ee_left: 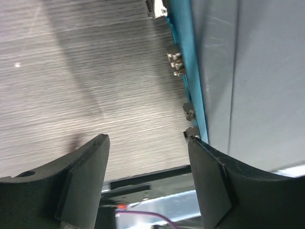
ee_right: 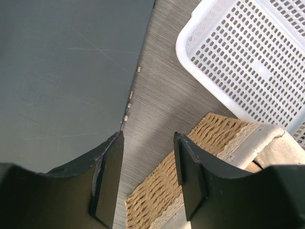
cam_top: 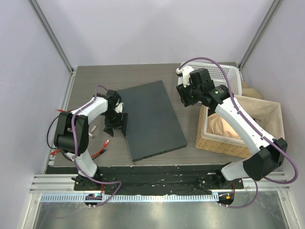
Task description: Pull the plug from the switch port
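Observation:
The dark flat switch box lies mid-table; its blue-edged side fills the right of the left wrist view, with small metal connectors along it. My left gripper is at that edge in the top view, fingers apart, with a small metal piece near the right fingertip; nothing clearly held. Which connector is the plug I cannot tell. My right gripper is open and empty above the right side, by the baskets.
A white perforated basket and a wicker basket stand at the right. Red and black cables with plugs and small pieces lie left of the box. The back left of the table is clear.

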